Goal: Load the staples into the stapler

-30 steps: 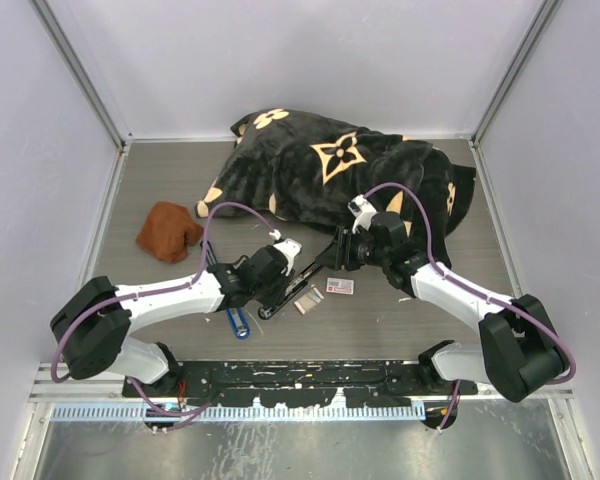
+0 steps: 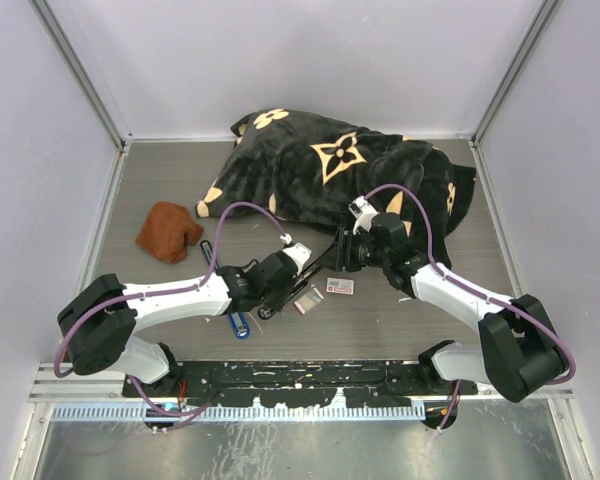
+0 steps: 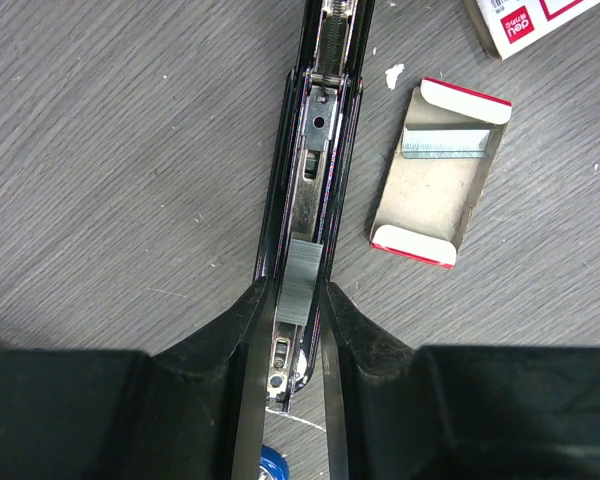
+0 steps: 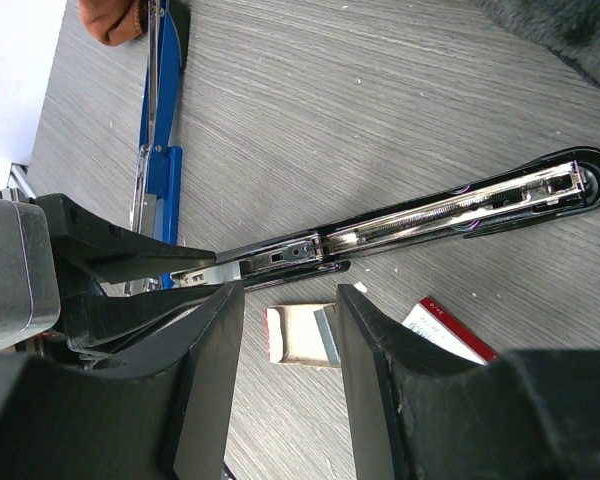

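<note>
A black stapler point(image 3: 280, 200) lies unfolded on the table, its metal channel point(image 3: 309, 190) exposed. In that channel, near one end, sits a strip of staples point(image 3: 300, 283). My left gripper is part open, a finger to either side of the stapler by the strip; contact with it cannot be made out. The right wrist view shows the same left fingers point(image 4: 130, 255) over that end of the stapler. My right gripper is open and empty, above the table at the stapler's other side.
An opened small box point(image 3: 425, 190) with another staple strip point(image 3: 445, 143) lies beside the stapler, near a closed staple box point(image 2: 340, 286). A blue stapler point(image 4: 160, 165) lies to the left. Brown cloth point(image 2: 170, 232) and a dark blanket point(image 2: 300, 165) cover table areas behind.
My left gripper has shifted a little to the right and toward the front, across the black stapler. The right arm and the boxes have stayed where they were.
</note>
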